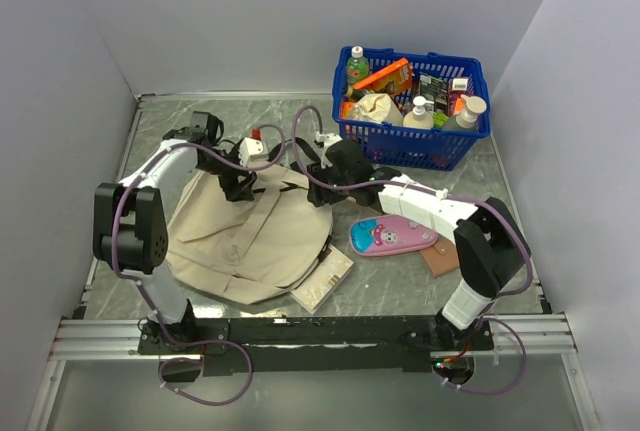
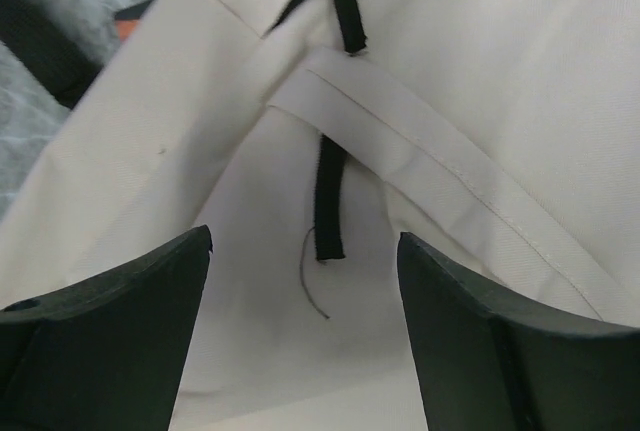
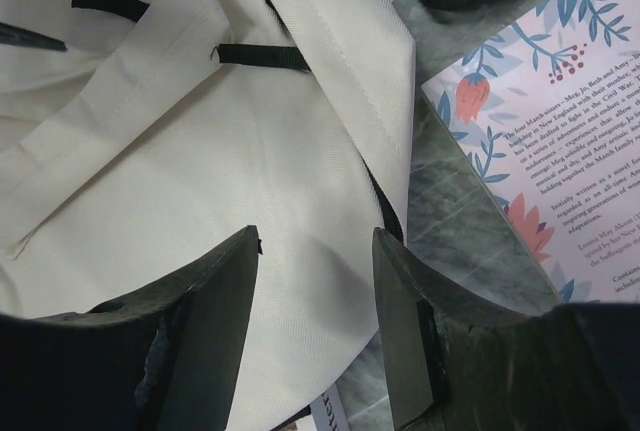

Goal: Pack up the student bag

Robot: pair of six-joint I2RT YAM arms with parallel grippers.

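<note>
The cream cloth bag point(image 1: 225, 251) lies flat on the left half of the table. My left gripper point(image 1: 240, 191) hangs over its upper part, its fingers parted; in the left wrist view a short black strap point(image 2: 328, 196) on the bag shows between the fingers, not gripped. Above the bag's upper right edge stands my right gripper point(image 1: 318, 191), open; in the right wrist view only bag cloth shows between its fingers. A pink and blue pencil case point(image 1: 395, 235) lies right of the bag. Partly under the bag's lower right edge is a book point(image 1: 325, 279).
A blue basket point(image 1: 410, 147) full of bottles and boxes stands at the back right. A brown notebook point(image 1: 440, 257) lies partly under the right arm. A book with a flowered cover point(image 3: 560, 131) rests beside the bag. Bare table shows at the front right.
</note>
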